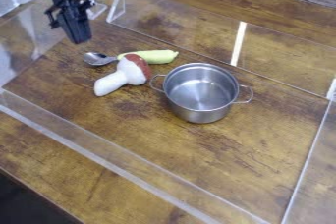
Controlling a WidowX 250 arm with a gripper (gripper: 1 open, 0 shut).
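My black gripper (75, 29) hangs at the upper left, above and to the left of a group of items, its fingers pointing down; it looks shut, with nothing seen between the fingers. Below it a metal spoon (98, 58) lies on the wooden table. A pale yellow-green vegetable (155, 57) lies to its right, and a mushroom toy (124, 77) with white stem and red-brown cap lies in front of both. A steel pot (199, 96) with two handles stands to the right, empty.
Clear low panels surround the wooden work area (157, 159). The front and right of the table are bare, as is the back beyond the vegetable.
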